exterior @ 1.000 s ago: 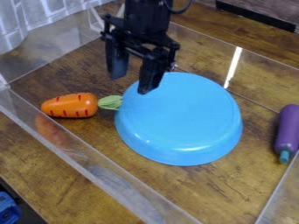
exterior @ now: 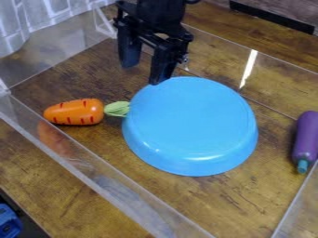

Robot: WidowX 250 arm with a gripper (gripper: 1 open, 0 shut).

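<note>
My gripper hangs from the top centre of the view, dark, with two fingers spread apart and nothing seen between them. It is above and behind a large upturned blue round bowl or lid. An orange toy carrot with pale green leaves lies to the left, its leaves by the blue object's edge. A purple toy eggplant lies at the far right.
Clear plastic walls border the wooden work area in front, at the left and on the right. Bare wood shows at the back left and in front of the blue object.
My gripper has risen and shifted slightly back, away from the blue object. The objects on the wood have not visibly moved.
</note>
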